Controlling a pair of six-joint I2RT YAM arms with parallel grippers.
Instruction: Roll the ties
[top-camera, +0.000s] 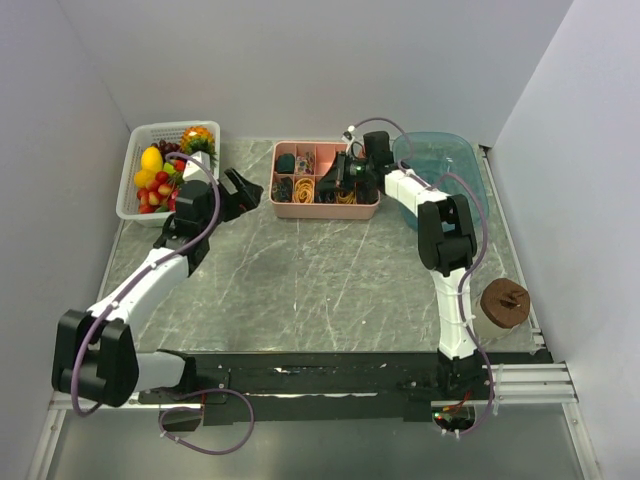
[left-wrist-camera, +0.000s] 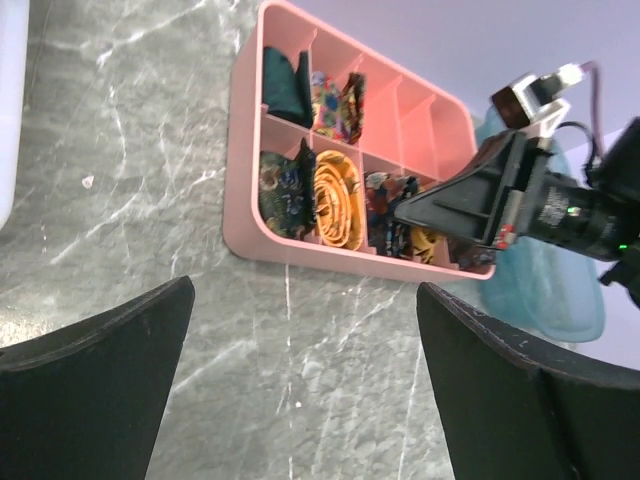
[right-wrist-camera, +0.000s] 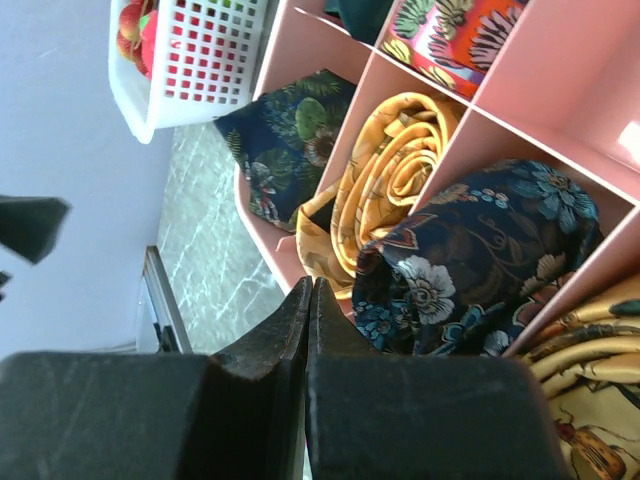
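A pink divided box holds folded and rolled ties: a yellow roll, a navy floral tie and several others. My right gripper is shut, its tips down at the box's front row beside the navy tie; nothing shows between its fingers. My left gripper stands open to the left of the box, above the table, with nothing between its wide-spread fingers in the left wrist view.
A white fruit basket sits at the back left, a blue translucent tub at the right, and a lidded canister at the front right. The middle of the table is clear.
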